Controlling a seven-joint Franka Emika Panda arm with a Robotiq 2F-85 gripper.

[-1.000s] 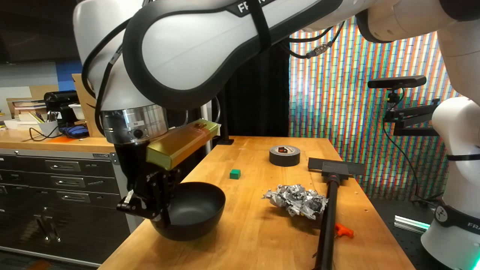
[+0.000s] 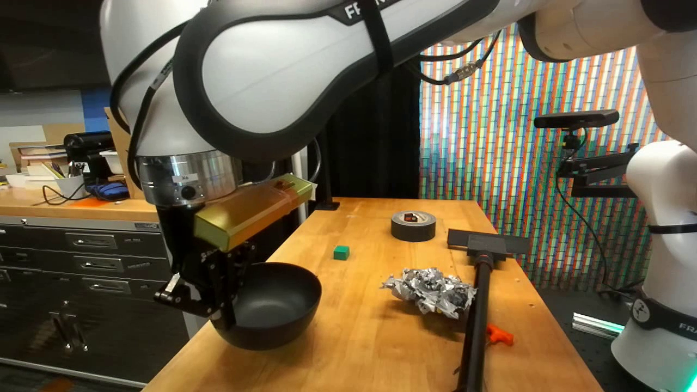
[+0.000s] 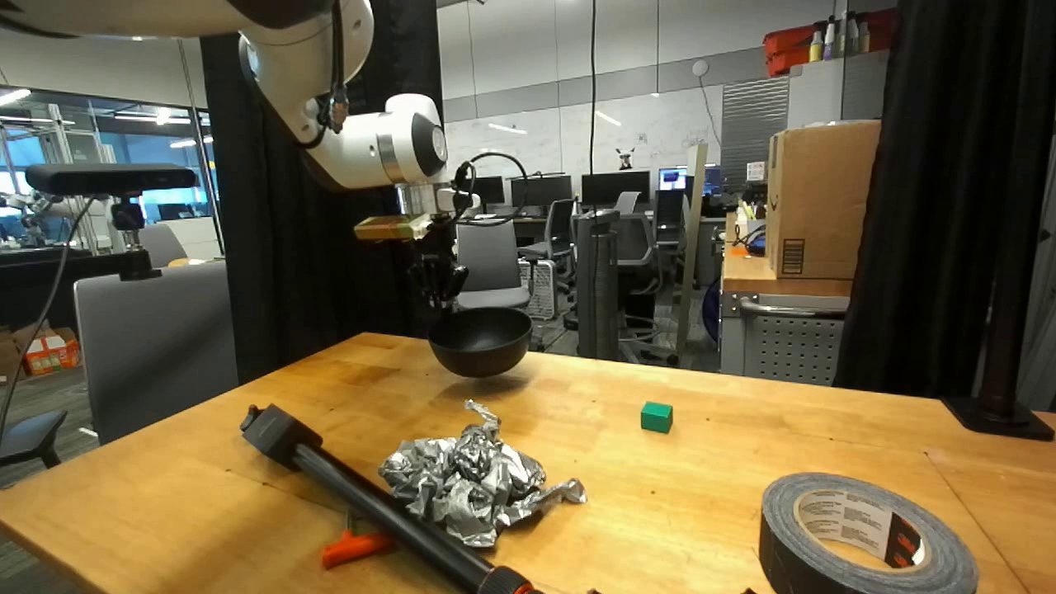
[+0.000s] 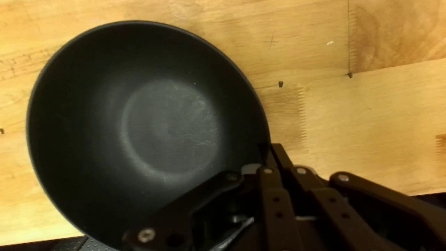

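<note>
A black bowl [image 2: 277,304] hangs at the near left edge of the table in exterior view 1, upright and seemingly a little above the wood. My gripper is shut on its rim, one finger inside the wall and the other outside. The wrist view looks straight into the bowl [image 4: 167,125], which is empty apart from light scuffs on its bottom. In exterior view 2 the bowl [image 3: 481,345] has a shadow on the tabletop below it, with the gripper [image 3: 442,302] at its left rim.
On the table [image 2: 366,353] lie a green block [image 3: 656,417], crumpled foil [image 3: 475,480], a tape roll [image 3: 861,539], a black pole-like tool [image 2: 480,313] and an orange-handled item [image 2: 500,335]. Bare wood lies between the bowl and the foil.
Gripper and bowl have shifted slightly left in exterior view 1, with the bowl still in the fingers. The objects on the table have stayed put.
</note>
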